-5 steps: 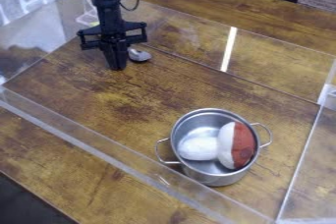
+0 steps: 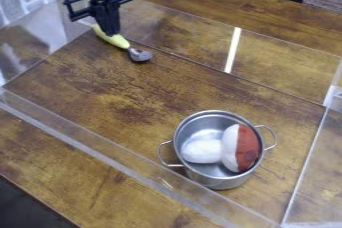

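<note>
My gripper (image 2: 110, 28) is at the upper left, shut, above a yellow-green handled object (image 2: 111, 38) that ends in a round metal head (image 2: 139, 55), lying on the wooden table. Whether the fingertips touch the handle I cannot tell. A steel pot (image 2: 193, 171) with two handles stands at the lower right, holding a white object (image 2: 202, 150) and a red-and-white object (image 2: 246, 147).
Clear low walls (image 2: 134, 186) border the wooden work area. A pale strip (image 2: 233, 51) lies at the upper right. The middle of the table (image 2: 107, 102) is bare.
My gripper has moved up and back, away from the front of the yellow-green handle, which is now in view. The pot and its contents are unchanged.
</note>
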